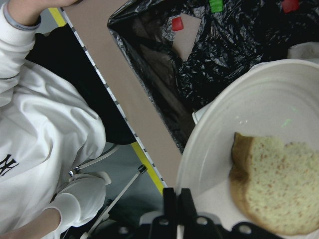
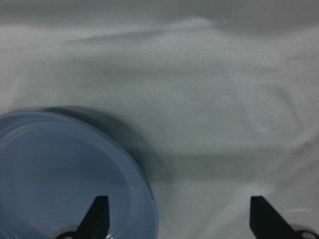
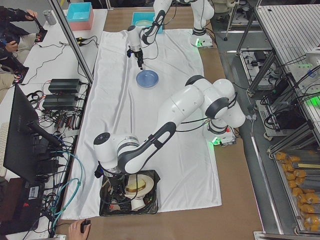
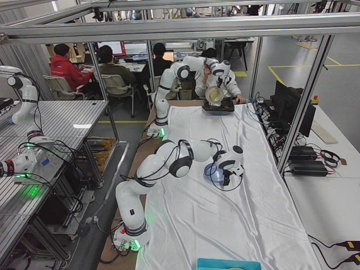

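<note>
My left gripper is shut on a white bowl (image 1: 259, 104) holding a piece of bread (image 1: 269, 179), tilted over a black-lined bin (image 3: 107, 207) with scraps inside. In the camera right view the bowl (image 4: 214, 95) shows above that bin. My right gripper is open above the right part of a blue plate (image 2: 60, 169) on the white cloth, with nothing between its fingers.
The white tablecloth (image 3: 175, 175) is largely clear between the two arms. A turquoise tub (image 4: 228, 262) sits at the far end from the bin. A person sits beside the bin; monitors and cables line one side.
</note>
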